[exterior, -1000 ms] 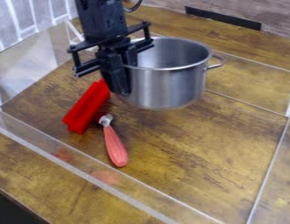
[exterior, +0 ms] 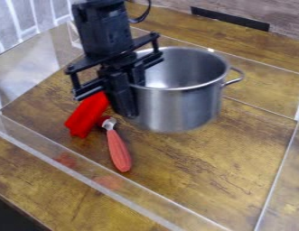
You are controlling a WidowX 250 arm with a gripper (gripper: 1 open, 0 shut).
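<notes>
My black gripper (exterior: pixel 116 70) reaches down from the top left over the near left rim of a steel pot (exterior: pixel 176 101), shut, with its fingertips at the pot's side; the rim lies between them. The pot has a loop handle at the right and is held up off the table in the middle of the view.
A red block (exterior: pixel 87 115) lies left of the pot, and a red-handled utensil (exterior: pixel 116 146) lies in front of it. The wooden surface (exterior: pixel 224 180) is clear at the front right. Clear panels edge the left and front.
The gripper has moved toward the front and slightly right, and the pot has shifted with it, a little forward and to the right in view.
</notes>
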